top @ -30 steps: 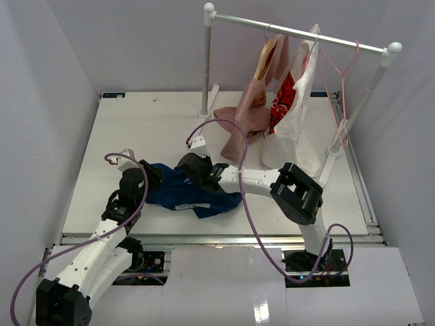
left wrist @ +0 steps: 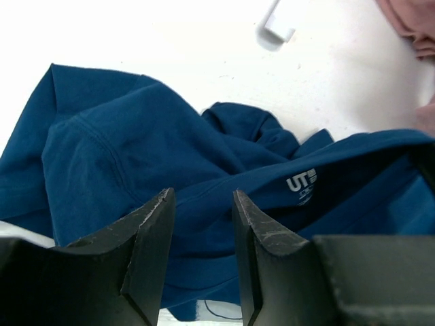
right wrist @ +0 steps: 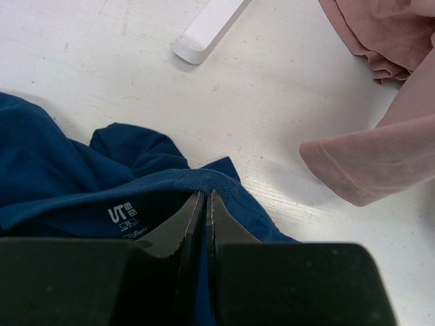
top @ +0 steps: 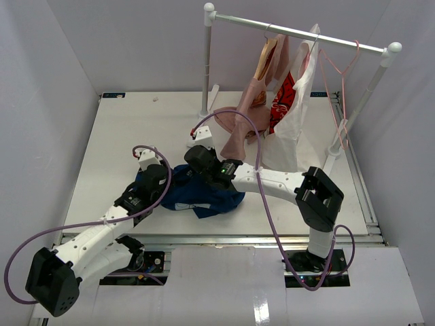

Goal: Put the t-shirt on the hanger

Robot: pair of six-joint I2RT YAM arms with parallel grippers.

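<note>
A navy T-shirt [top: 200,204] with white lettering lies crumpled at the front middle of the white table. My right gripper is shut on its upper fold, which is lifted a little. My left gripper hangs over the shirt's left part, its fingers part open, with the fabric below them; whether any cloth is between them I cannot make out. In the top view both wrists cover part of the shirt. An empty pink hanger [top: 343,71] hangs at the right end of the rail.
The white rack's rail [top: 299,32] crosses the back right, carrying pink clothing [top: 253,95] and a white-and-red garment [top: 292,136]. Its foot [right wrist: 207,30] lies just beyond the shirt. The table is clear at back left.
My left arm has moved right and its wrist has turned over the shirt. My right arm has moved slightly right and up over the last second.
</note>
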